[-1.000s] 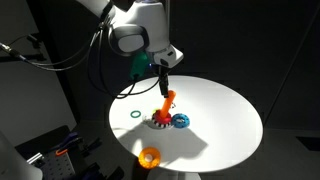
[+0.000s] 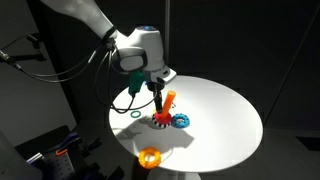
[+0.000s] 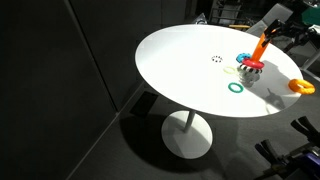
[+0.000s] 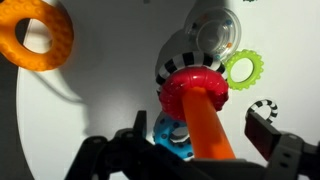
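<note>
An orange post [image 4: 207, 128] rises from a red bumpy base [image 4: 190, 86], with a black-and-white striped piece [image 4: 180, 64] under it. In exterior view 1 the post [image 2: 169, 103] leans slightly on the white table. My gripper is open, one dark finger on either side of the post in the wrist view, and holds nothing. Whether a finger touches the post I cannot tell. Around the base lie a blue ring [image 4: 172, 136], a yellow-green ring [image 4: 244, 69] and a clear ring [image 4: 216, 33].
A larger orange ring [image 2: 149, 158] lies apart, near the table's front edge. A small striped ring [image 4: 264, 110] and a dark green ring [image 3: 235, 87] are also on the table. The right half of the white tabletop [image 2: 225, 125] is bare in exterior view 1.
Over the last second my gripper has come down and slightly left in exterior view 1, so its fingers are now beside the orange post. The rings and the post appear unmoved.
</note>
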